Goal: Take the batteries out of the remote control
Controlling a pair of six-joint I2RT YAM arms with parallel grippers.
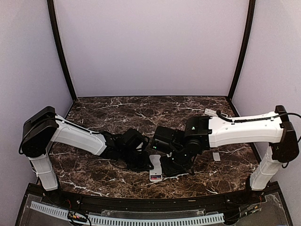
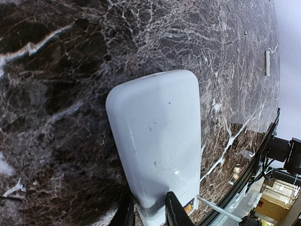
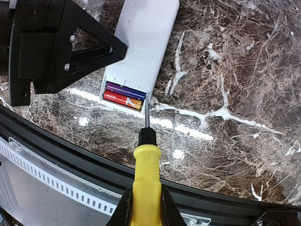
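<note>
The white remote control (image 3: 143,42) lies back side up, its battery bay open at the end near the table's front edge. In the right wrist view a purple battery (image 3: 125,90) and a red-orange battery (image 3: 121,99) lie side by side in the bay. My left gripper is shut on the remote, across its body. A yellow-handled screwdriver (image 3: 147,174) is held in my right gripper, which is shut on the handle. The screwdriver's thin metal tip is at the bay's right edge, by the battery ends. Both batteries are still inside.
A small white flat piece (image 1: 216,156) rests on the marble table to the right. Farther back lies another white object (image 1: 215,113), partly behind the right arm. Open tabletop (image 1: 150,106) stretches behind both arms.
</note>
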